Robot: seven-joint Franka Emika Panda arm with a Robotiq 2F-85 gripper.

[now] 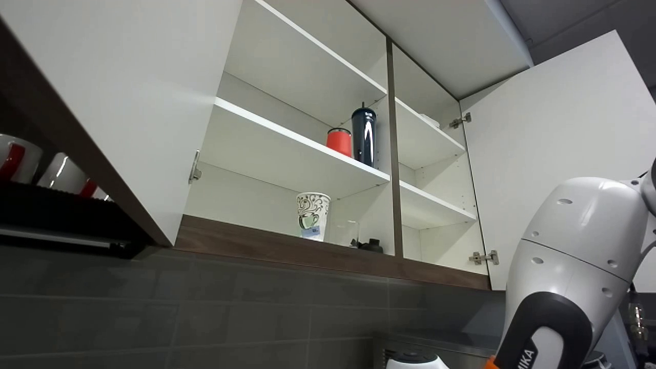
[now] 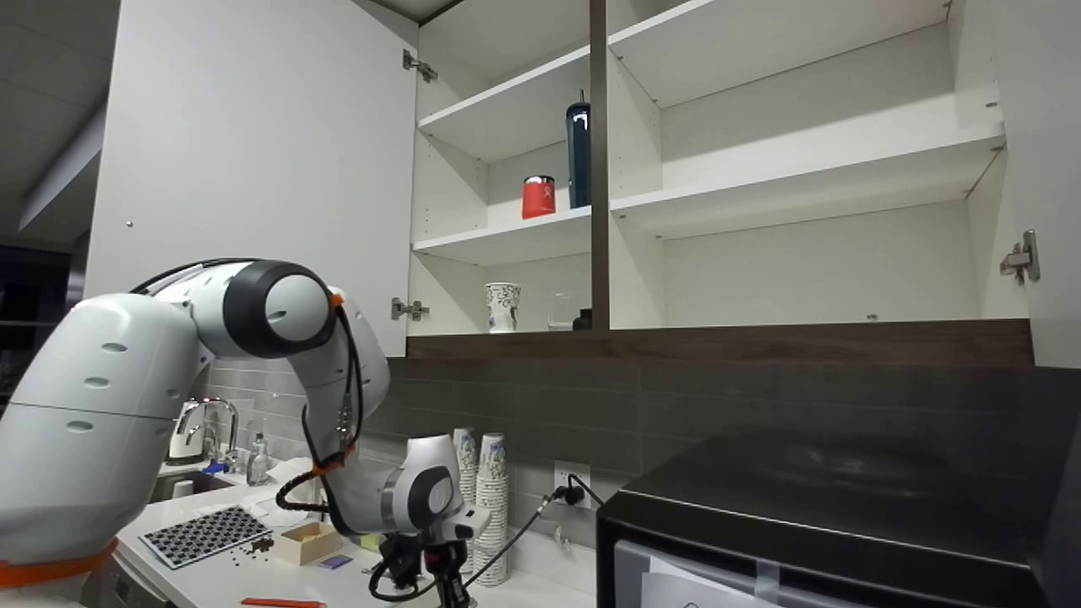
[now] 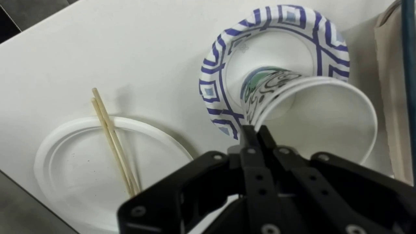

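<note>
In the wrist view, my gripper is shut on the near rim of a patterned paper cup [image 3: 269, 87]. The cup's wide mouth faces the camera, and its base appears over a blue-and-white paper plate [image 3: 212, 91]. Whether the base touches that plate cannot be told. Down at the counter in the second exterior view, the gripper [image 2: 453, 598] is partly cut off by the lower edge, and the cup does not show there.
A white plate [image 3: 58, 163] with wooden chopsticks [image 3: 111, 134] lies left of the gripper. Stacked paper cups [image 2: 492, 527] stand behind the arm. The open cabinet above holds a paper cup [image 1: 313, 215], a red tumbler [image 1: 339, 142] and a dark bottle [image 1: 364, 136].
</note>
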